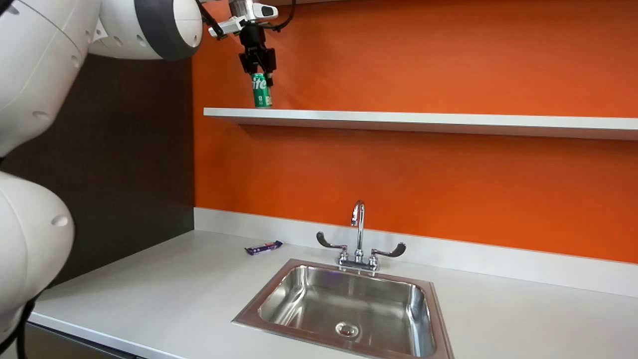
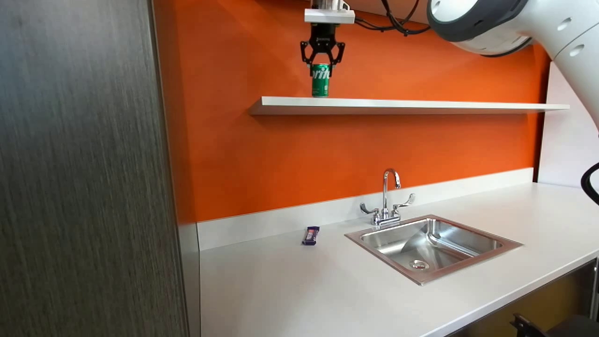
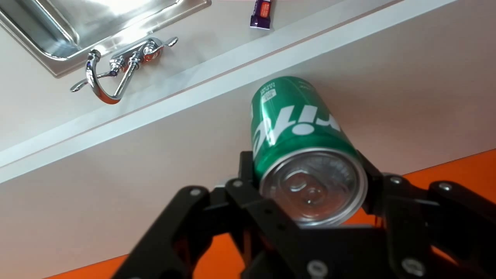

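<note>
A green Sprite can (image 1: 261,92) is upright at the left end of the white wall shelf (image 1: 418,117). My gripper (image 2: 321,72) points straight down over it, shut on the can's upper part with a finger on either side. In the wrist view the can (image 3: 297,123) fills the space between the black fingers, its silver lid facing the camera. The can's base is at the shelf top; whether it rests there or hangs just above is hard to tell.
Below, a purple-wrapped bar (image 2: 310,236) lies on the counter (image 2: 264,286), left of the faucet (image 2: 386,199) and steel sink (image 2: 432,247). The shelf right of the can is bare. A dark panel (image 1: 125,161) stands at the left.
</note>
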